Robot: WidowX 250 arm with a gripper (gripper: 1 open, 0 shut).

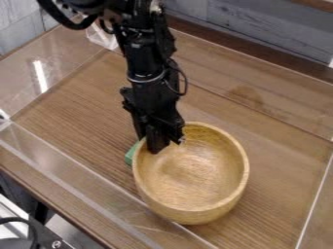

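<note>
My black gripper [156, 137] reaches down from the top to the upper-left rim of a beige oval bowl [196, 180], shut on that rim. A green object [130, 156] lies at the bowl's left, mostly hidden behind it and the gripper.
The wooden table [260, 97] is otherwise clear to the right and left of the bowl. A pale wall runs along the back, and a small white object [101, 35] is at the back left.
</note>
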